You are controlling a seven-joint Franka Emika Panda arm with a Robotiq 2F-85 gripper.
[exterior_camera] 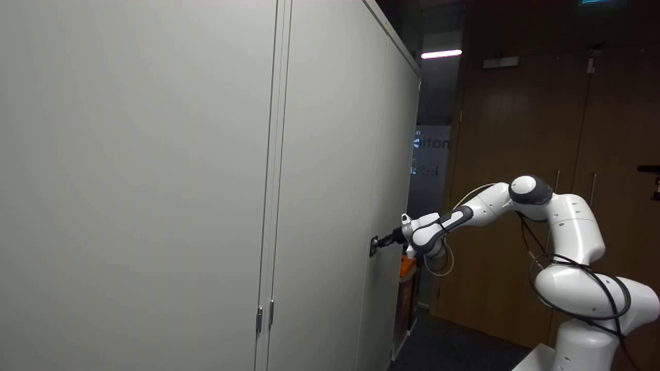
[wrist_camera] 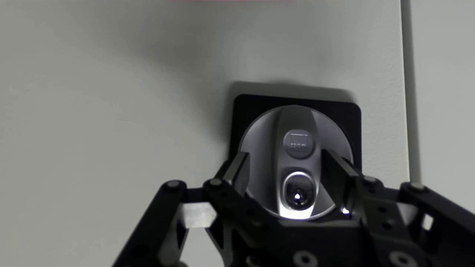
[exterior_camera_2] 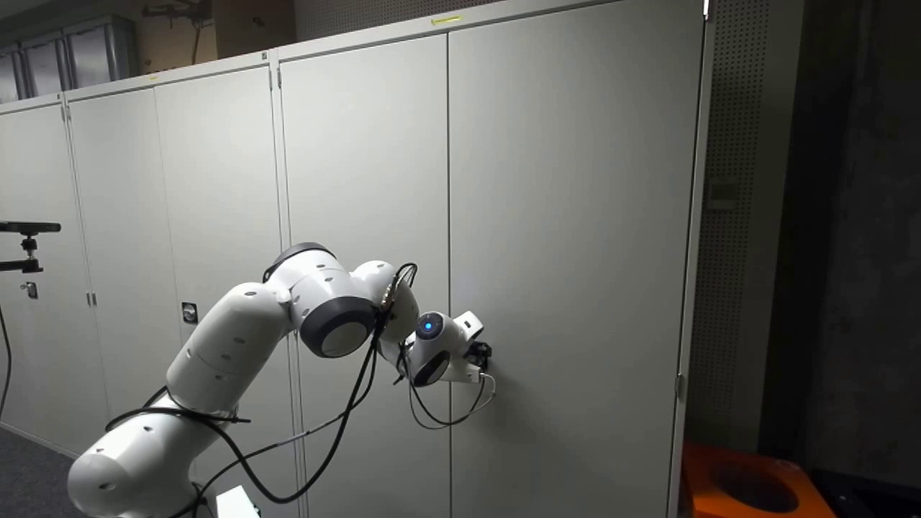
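A round silver turn handle [wrist_camera: 299, 120] with a raised upright ridge, a small badge and a lock cylinder sits on a black square plate [wrist_camera: 351, 116]. The plate is set in the pale grey cabinet door [wrist_camera: 133, 111], close to the seam between two doors. My gripper stands part open around the ridge, one finger on each side. A gap shows between the left finger and the ridge. The right finger [wrist_camera: 334, 175] lies close along the ridge's right edge; contact there cannot be told. In exterior view 2 the arm hides the handle.
Tall closed cabinets fill the left of exterior view 1, with hinges [exterior_camera: 270, 313] at one seam. An orange-topped bin [exterior_camera_2: 747, 483] stands beyond the cabinet's right end. Cables [exterior_camera_2: 345, 414] hang loosely from the arm. Dark floor [exterior_camera: 458, 343] is clear between cabinet and robot base.
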